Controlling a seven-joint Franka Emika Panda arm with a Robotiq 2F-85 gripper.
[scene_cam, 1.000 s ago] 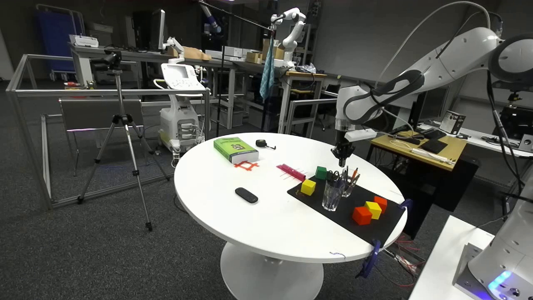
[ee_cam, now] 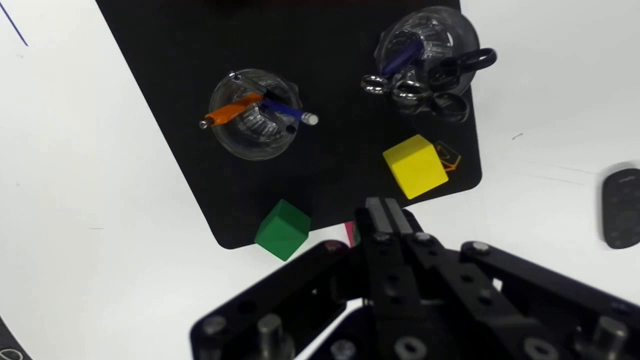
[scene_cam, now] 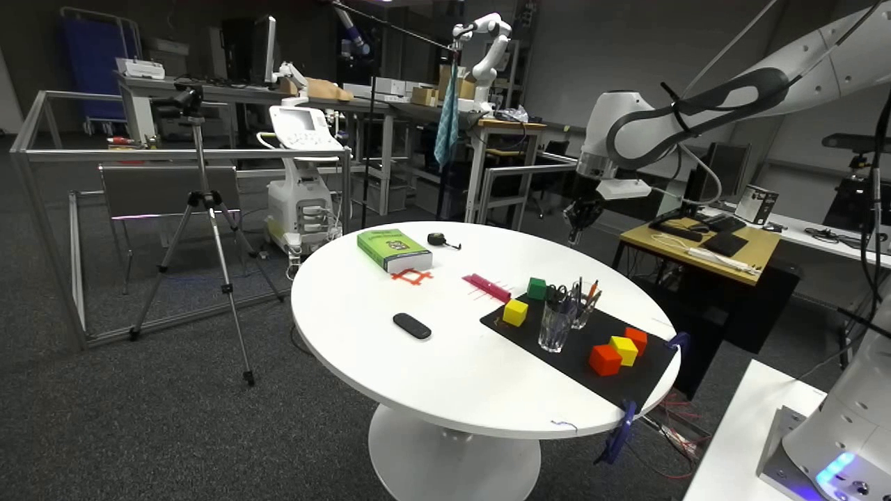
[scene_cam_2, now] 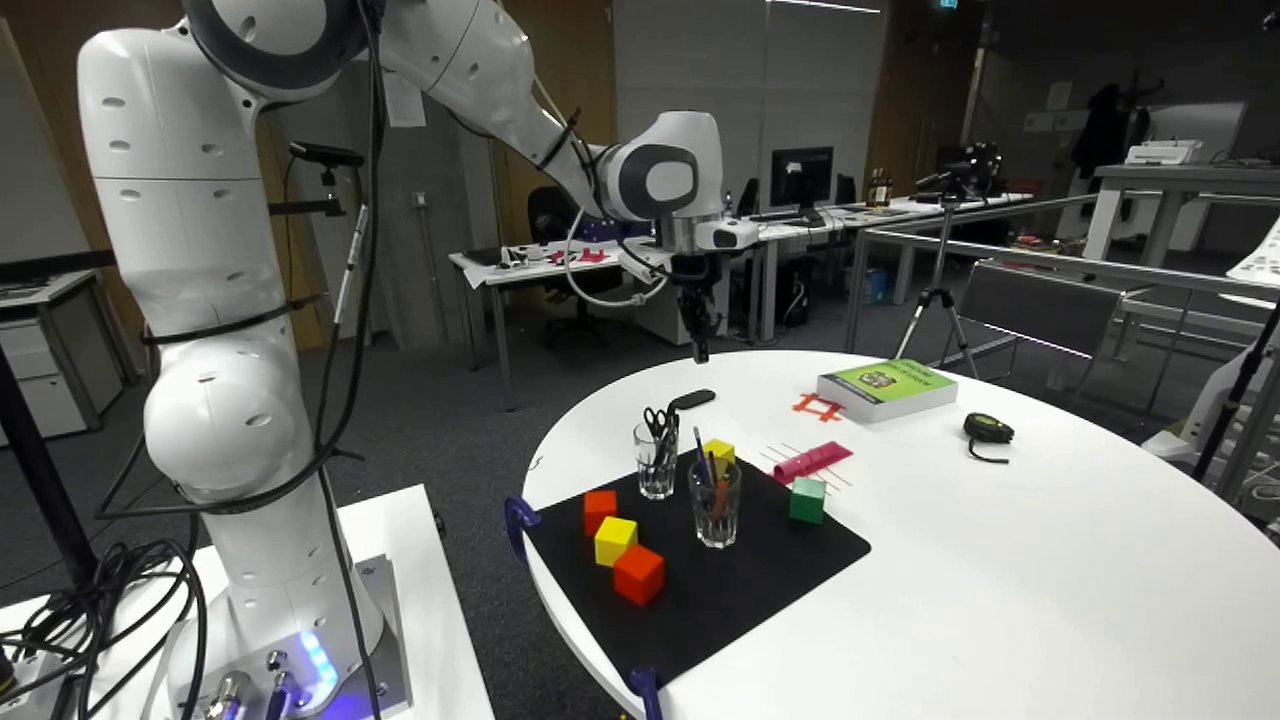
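My gripper is shut, with nothing showing between its fingers, and hangs well above the table. In the wrist view a green cube lies left of the fingertips at the black mat's edge. A yellow cube sits just beyond the fingertips, near the mat's corner. One glass holds pens; another glass holds scissors and a pen. Two red cubes and a second yellow cube stand in a row on the mat in exterior view 2.
On the white table lie a green book, a tape measure, a pink object and a dark oblong device. Blue clamps grip the table's edge. Bare tabletop surrounds the device, and an orange-red lattice piece lies right beside the book.
My arm has risen, lifting the shut gripper higher above the table and slightly to the right in exterior view 1. The cubes and glasses stay where they were.
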